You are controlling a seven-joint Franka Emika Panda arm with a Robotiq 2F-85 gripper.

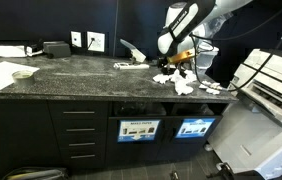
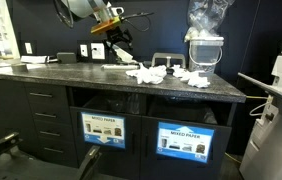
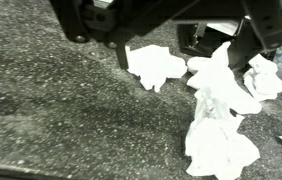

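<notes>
My gripper hangs above the dark speckled counter [image 3: 61, 115], its fingers spread apart with no paper visibly held. Crumpled white paper [image 3: 155, 66] lies below and between the fingers in the wrist view. A longer crumpled piece [image 3: 219, 140] stretches toward the lower right, and another wad [image 3: 264, 78] sits beside the right finger. In exterior view 1 the gripper [image 1: 165, 62] is small and dark over the back of the counter near the papers [image 1: 181, 84]. Exterior view 2 has the paper pile [image 2: 151, 74] below and right of the gripper.
Open compartments below the counter carry blue-and-white "mixed paper" signs [image 2: 103, 128] [image 2: 184, 141]. A clear plastic bag [image 2: 206, 45] stands at the back right. A white printer [image 1: 271, 80] is at the right. The counter's left-middle stretch is mostly clear.
</notes>
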